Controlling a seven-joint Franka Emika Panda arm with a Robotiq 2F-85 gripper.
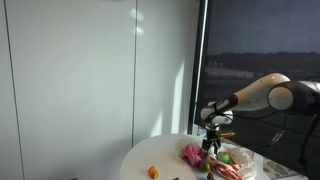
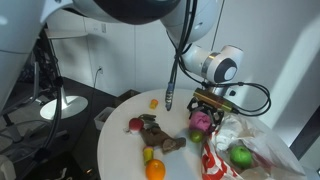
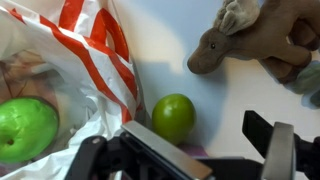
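Observation:
In the wrist view my open gripper hangs over the table, with dark fingers wide apart. A round green fruit lies by the left finger, beside the bag, and is not gripped. A white plastic bag with red stripes has a larger green apple in it. A brown moose plush lies at the top right. From outside, the gripper stands near the bag and a pink cloth-like thing; its height above them is hard to tell.
On the round white table lie a large orange, a red fruit and a small orange-yellow thing. The open bag takes up the right side. Bare tabletop shows at the left.

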